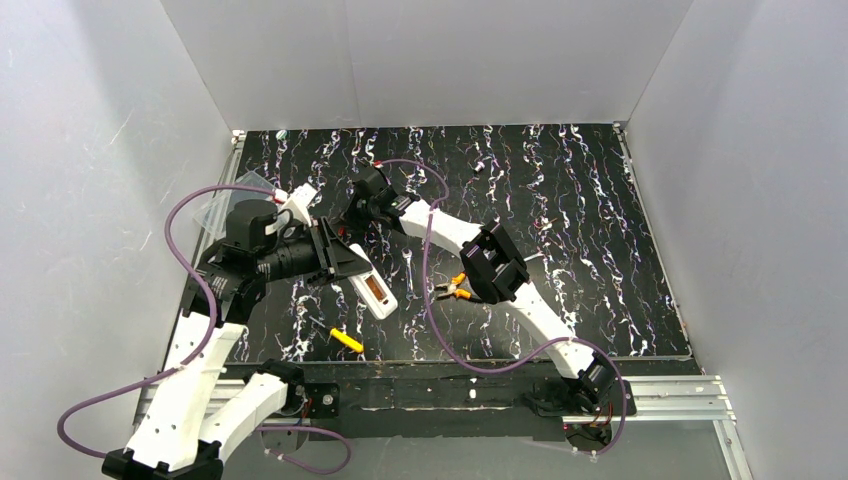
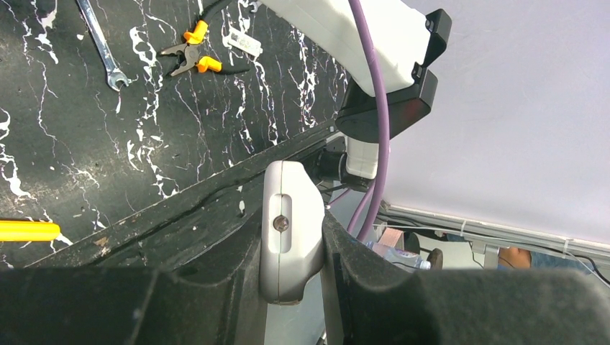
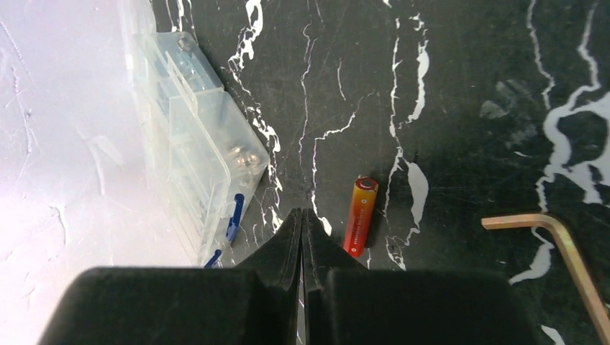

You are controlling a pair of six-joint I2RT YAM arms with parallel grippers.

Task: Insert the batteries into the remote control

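Note:
The white remote control (image 1: 384, 306) hangs above the table with its open battery bay facing up; something brownish shows in the bay, too small to make out. My left gripper is shut on the remote (image 2: 296, 208), which stands end-on between its fingers in the left wrist view. An orange-red battery (image 3: 360, 217) lies on the dark table in the right wrist view. Just short of it, slightly left, are the tips of my right gripper, shut with nothing seen between them. In the top view my right gripper (image 1: 350, 215) is partly hidden by its own arm.
Clear plastic boxes (image 3: 212, 158) stand left of the battery, and a bronze hex key (image 3: 554, 226) lies to its right. Pliers (image 1: 455, 288), a wrench (image 2: 106, 50) and a yellow-handled screwdriver (image 1: 346, 340) lie nearer the front. The table's right half is mostly clear.

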